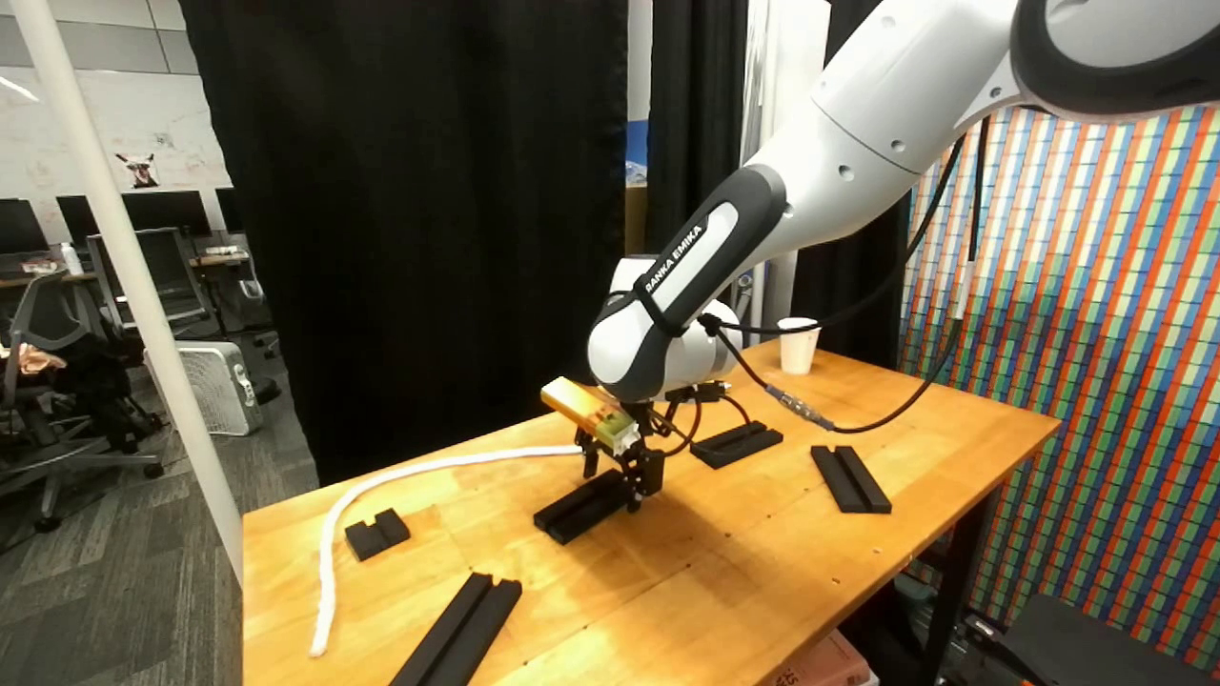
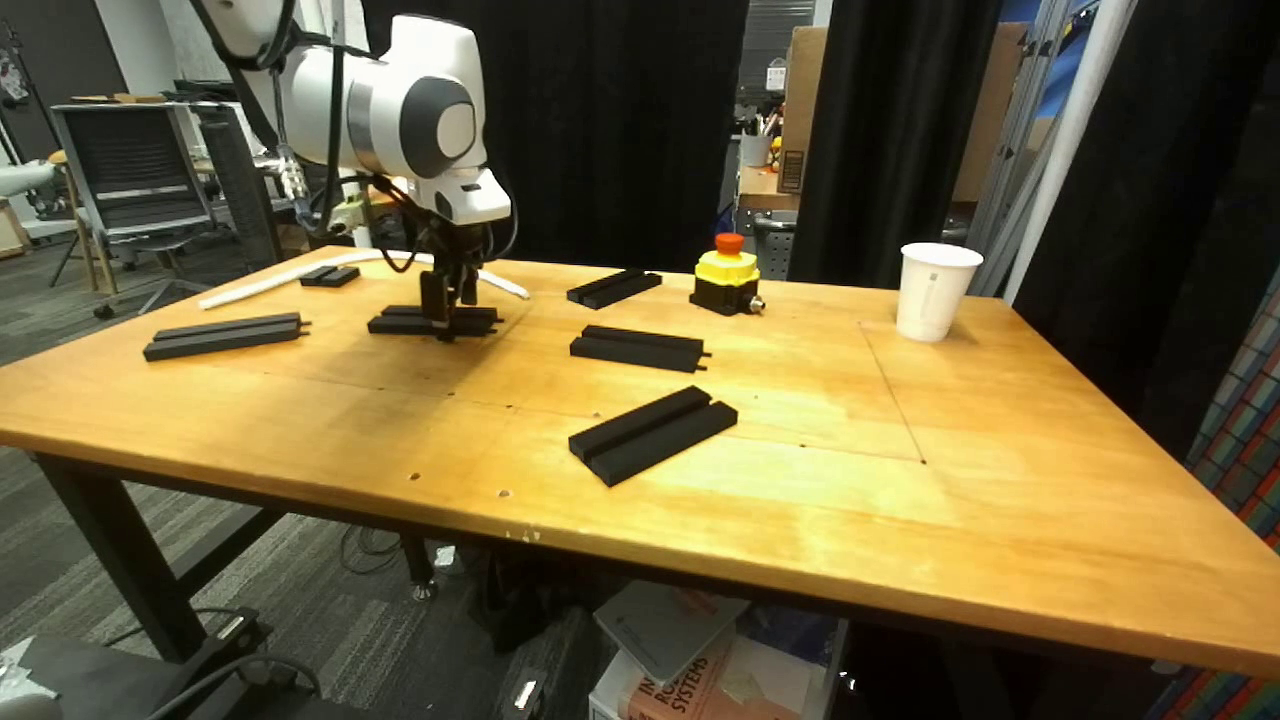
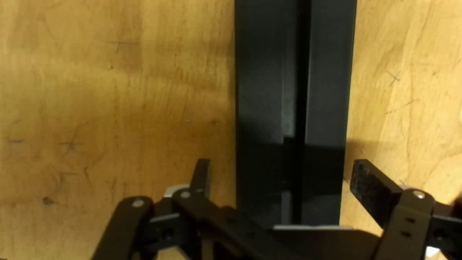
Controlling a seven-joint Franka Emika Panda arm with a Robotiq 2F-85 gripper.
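A black grooved block [image 3: 268, 86] lies flat on the wooden table, running lengthwise through the wrist view. My gripper stands open and low over its near end, one finger on either side. Bare wood shows between each finger and the block's sides, so neither appears to touch it. From exterior view 1, the same block [image 1: 572, 511] pokes out in front of the gripper [image 1: 612, 486]. In exterior view 2 the gripper [image 2: 441, 314] covers part of the block [image 2: 390, 320].
Other grooved black pieces lie around: a long one [image 1: 457, 635], a short one [image 1: 377, 534], and several more to the right. A white cord [image 1: 440, 463] curves across the back left. An emergency stop button [image 2: 726, 282] and paper cup [image 2: 936, 292] stand farther off. The front middle is clear.
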